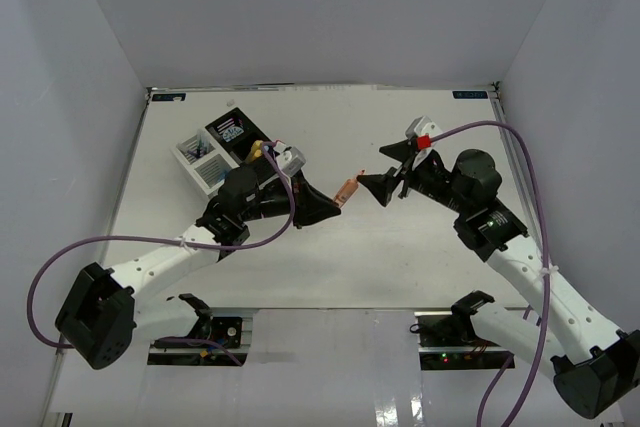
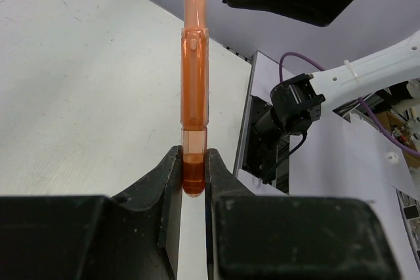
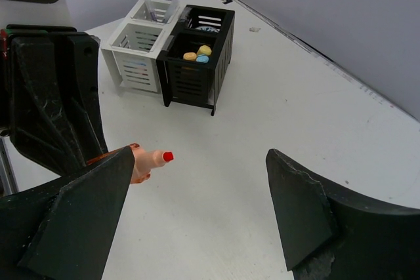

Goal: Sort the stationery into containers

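An orange marker with a red tip [image 2: 194, 77] points up out of my left gripper, whose fingers pinch its clear lower end. Seen from above, the marker [image 1: 346, 191] is held over the middle of the table. My right gripper [image 1: 378, 169] stands open close to its red tip, with nothing between the fingers. In the right wrist view the marker [image 3: 147, 162] shows beside the left finger, partly covered by it. White [image 1: 205, 162] and black [image 1: 236, 133] containers stand together at the back left.
Inside the black container [image 3: 190, 73] lie several small yellow, orange and blue items. The white container [image 3: 134, 50] holds clear things in its far compartment. Bare table [image 1: 400, 257] lies in front and to the right.
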